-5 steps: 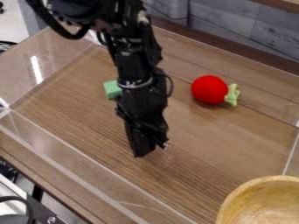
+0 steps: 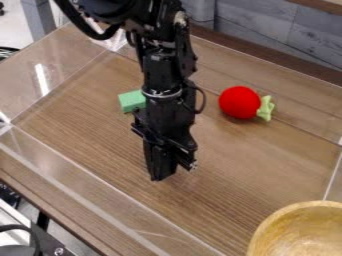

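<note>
My gripper [image 2: 163,166] is shut, pointing down over the middle of the wooden table [image 2: 94,170], with nothing visible between its fingers. Behind the arm, on its left, lies a green object [image 2: 131,101], partly hidden by the arm. A red ball-like object [image 2: 238,102] with a light green piece [image 2: 265,109] at its right side sits at the back right.
A yellow bowl [image 2: 297,232] stands at the front right corner, cut off by the frame. Grey boards line the back. The table's left front and right middle are bare.
The arm's upper part has shifted slightly and turned a little over the last second; the gripper stays low near the same spot. The objects have not moved.
</note>
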